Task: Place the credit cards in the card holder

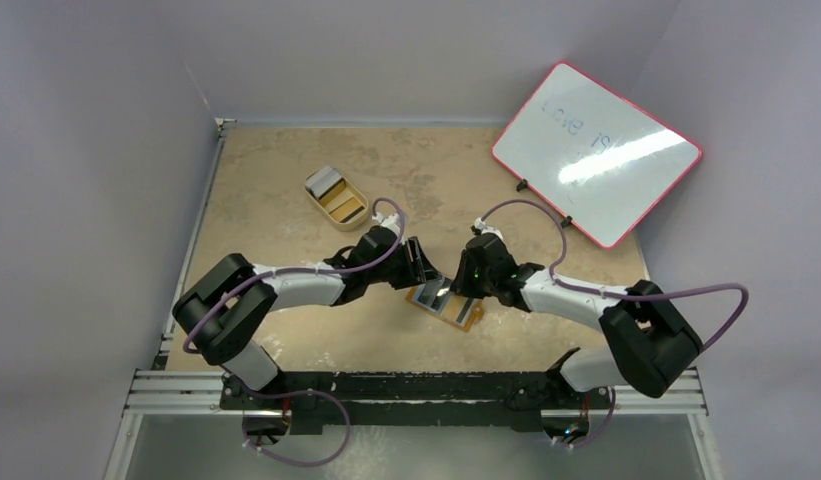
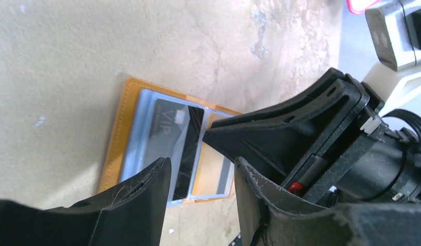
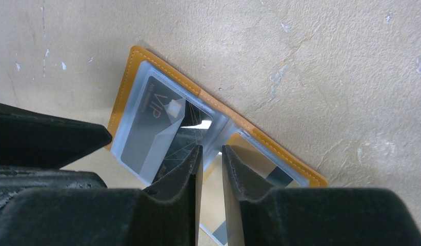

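Note:
The card holder [image 1: 445, 303], tan-edged with clear pockets, lies open on the table. In its left half a grey VIP card [image 2: 167, 128] sits behind the clear plastic, beside a dark strip [image 2: 189, 154]. Tan and dark cards [image 3: 257, 161] show in the other half. My right gripper is shut on the holder near its fold; exactly which layer it pinches is hard to see. Over the VIP side my left gripper stands open, its fingers apart and nothing visibly held. The right gripper hides part of the holder in the left wrist view.
A shallow tan box [image 1: 360, 217] with several cards stands behind the left arm. A whiteboard [image 1: 596, 150] with a red frame occupies the back right. Bare table lies between them and in front of the left arm.

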